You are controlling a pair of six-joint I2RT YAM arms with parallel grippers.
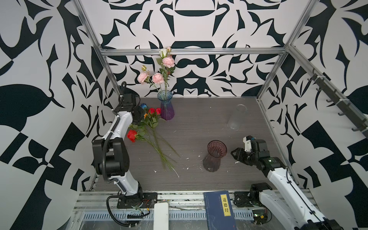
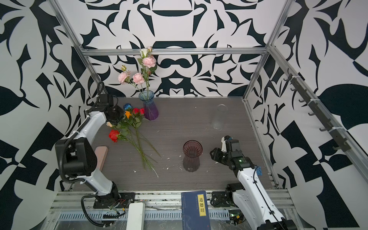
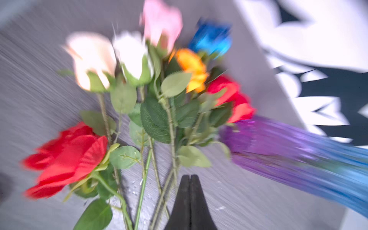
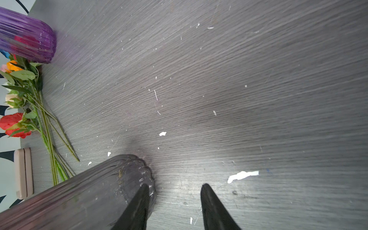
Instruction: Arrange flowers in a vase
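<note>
Several loose flowers lie bunched on the left of the table, their green stems [image 1: 157, 147] toward the front. In the left wrist view a large red rose [image 3: 69, 159], a peach one [image 3: 92, 61], an orange one [image 3: 193, 69] and a blue one [image 3: 210, 38] show among others. Over these blooms is my left gripper, shut, nothing visible between its fingers. A blue-purple vase [image 1: 166, 109] behind holds pink flowers [image 1: 167, 62]. The empty dark-red vase [image 1: 213, 157] stands upright at front centre. My right gripper is part open beside it, gripping nothing.
A clear glass vase [image 1: 237, 117] stands at the back right. A pink box [image 2: 100, 157] lies by the left arm. White scraps dot the table, whose middle is open. A blue book [image 1: 219, 210] is beyond the front edge.
</note>
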